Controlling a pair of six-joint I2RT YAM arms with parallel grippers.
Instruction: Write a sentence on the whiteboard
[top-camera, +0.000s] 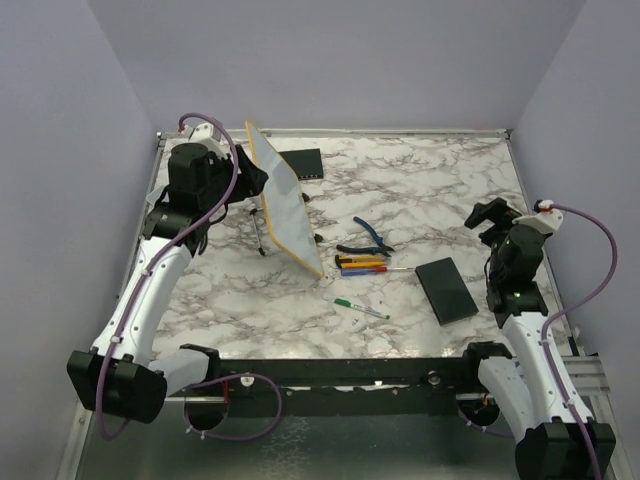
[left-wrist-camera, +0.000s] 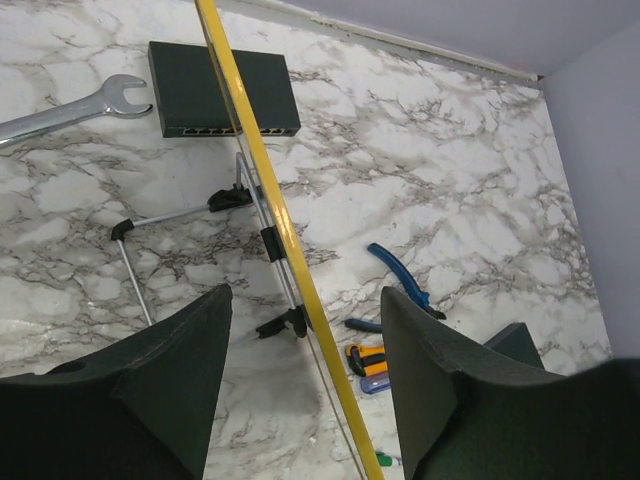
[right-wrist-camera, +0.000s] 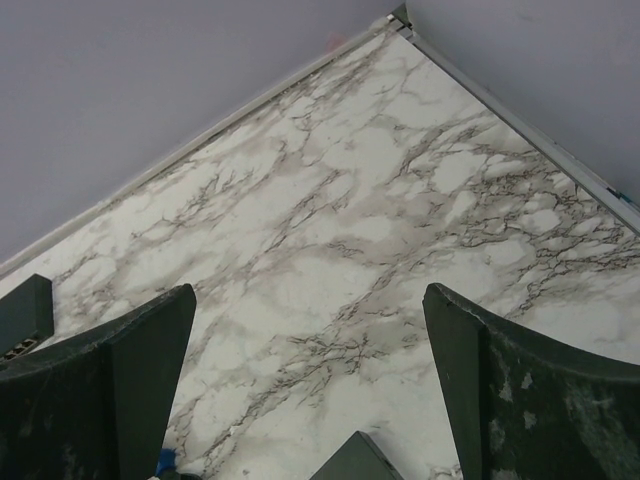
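Note:
The whiteboard (top-camera: 285, 205) stands propped and tilted on the left half of the table, its yellow rim (left-wrist-camera: 286, 225) nearly edge-on in the left wrist view. Just left of its upper part, in the top view, is my left gripper (top-camera: 254, 167). From the left wrist, the rim runs between the spread fingers, with a gap on both sides. A green-and-white marker (top-camera: 361, 308) lies flat at the front middle of the table; the left wrist view catches only its green end. At the right side hovers my right gripper, open and empty.
Pliers (top-camera: 370, 240), a cutter and a screwdriver lie right of the board. A dark flat box (top-camera: 446, 291) is at front right, another (top-camera: 305, 163) behind the board. A silver wrench (left-wrist-camera: 75, 110) lies at the left. The back right of the table is clear.

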